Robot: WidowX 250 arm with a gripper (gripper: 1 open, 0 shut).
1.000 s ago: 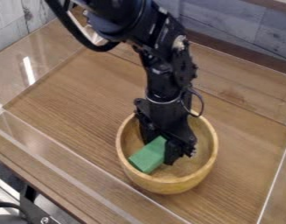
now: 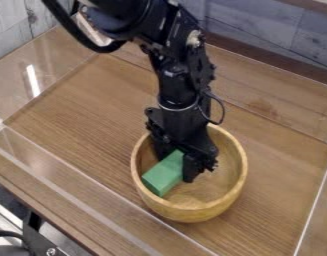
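Observation:
A round tan wooden bowl (image 2: 211, 203) sits on the wooden table at the lower centre. Inside it, on its left part, lies a green block (image 2: 160, 178). My black gripper (image 2: 177, 155) reaches down from above into the back of the bowl, over the upper end of the green block. Its fingertips are mostly hidden against the block and the dark body, so what exactly is between them is hard to see; it appears closed on the block's upper end.
Bare wooden table (image 2: 66, 125) spreads left and behind, with more free room to the right. Grey walls stand at the back. Cables lie at the lower left, off the table's edge.
The gripper and the green block have shifted slightly up and back within the bowl, and the gripper has moved a little to the left.

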